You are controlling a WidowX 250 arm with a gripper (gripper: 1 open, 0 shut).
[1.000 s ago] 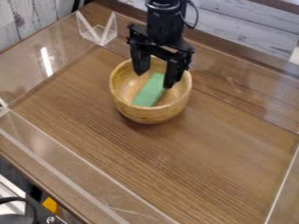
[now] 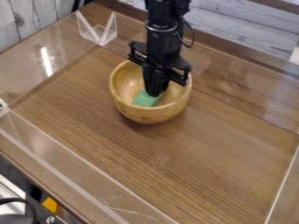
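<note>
A yellow bowl [image 2: 126, 108] sits on the wooden table, holding a green object [image 2: 145, 101]. The black gripper [image 2: 156, 86] reaches down into the bowl from above, its fingertips low over or at the green object and close together. Whether anything is between them cannot be made out; the arm hides part of the green object.
The wooden table [image 2: 211, 166] is clear in front and to the right. A clear plastic piece [image 2: 97, 31] stands at the back left. A white wall edge runs along the back.
The gripper has lowered into the bowl, and its fingers have drawn together over the green object, which is now more hidden.
</note>
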